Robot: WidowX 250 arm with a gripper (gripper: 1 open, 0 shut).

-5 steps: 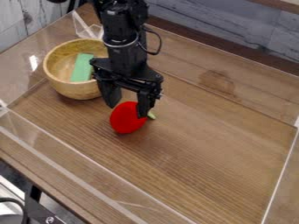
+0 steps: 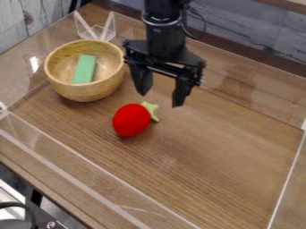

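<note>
My black gripper [image 2: 164, 82] hangs over the middle of the wooden table, its two fingers spread apart. No object shows between them. Below it to the left lies a red oval object [image 2: 132, 120] with a small pale green piece at its upper right. A wooden bowl [image 2: 109, 82] at the upper left holds a green block [image 2: 82, 68].
The table's right and lower parts [image 2: 216, 170] are bare. The tray walls run along the back and left edges, and a black cable shows at the bottom left corner.
My gripper has moved up and to the right, away from the red object, which now shows uncovered. The bowl and green block stay in place.
</note>
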